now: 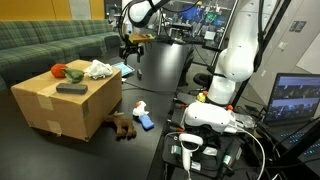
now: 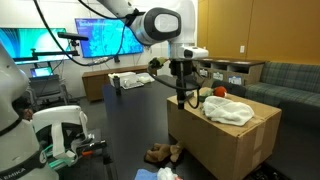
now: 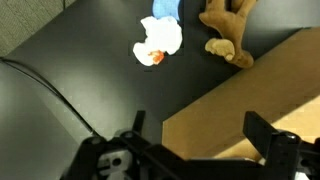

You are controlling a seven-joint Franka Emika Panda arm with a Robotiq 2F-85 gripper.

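Observation:
My gripper (image 1: 132, 48) is open and empty, held in the air beyond the cardboard box in exterior view 1. In the wrist view, the gripper has its two dark fingers spread along the bottom edge. A brown plush toy (image 1: 125, 128), a small white toy with an orange-red patch (image 1: 139, 108) and a blue item (image 1: 146, 122) lie on the dark table to the right of the box. The wrist view has the white toy (image 3: 157, 38) and the brown plush (image 3: 232, 30) near its top, both apart from the fingers.
The cardboard box (image 1: 60, 112) carries a white cloth (image 1: 98, 70), a red item (image 1: 58, 71), something green and a dark block (image 1: 72, 88). A laptop (image 1: 295, 98) stands at the right. Open table surface lies right of the toys.

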